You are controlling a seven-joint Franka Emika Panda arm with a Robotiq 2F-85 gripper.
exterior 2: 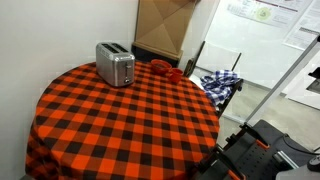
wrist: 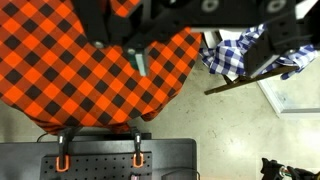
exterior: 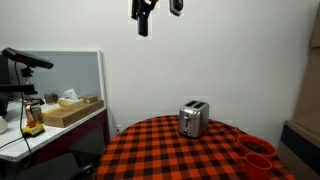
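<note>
My gripper (exterior: 160, 20) hangs high at the top edge of exterior view 1, its two dark fingers spread apart. Its fingers look open, with nothing seen between them. Far below stands a silver two-slot toaster (exterior: 193, 119), upright on the red-and-black checked tablecloth (exterior 2: 130, 125). Right of the toaster, a red pot (exterior: 256, 147) and a red cup (exterior: 257, 166) sit on the cloth. In the wrist view dark, blurred gripper parts cover much of the top, over the cloth and the table's edge.
A brown box (exterior: 300, 148) stands at the right of exterior view 1. On the left, a side table holds a cardboard box (exterior: 70, 114) and small items. A chair with a blue-and-white checked cloth (exterior 2: 220, 84) stands beyond the table. Most of the tabletop is clear.
</note>
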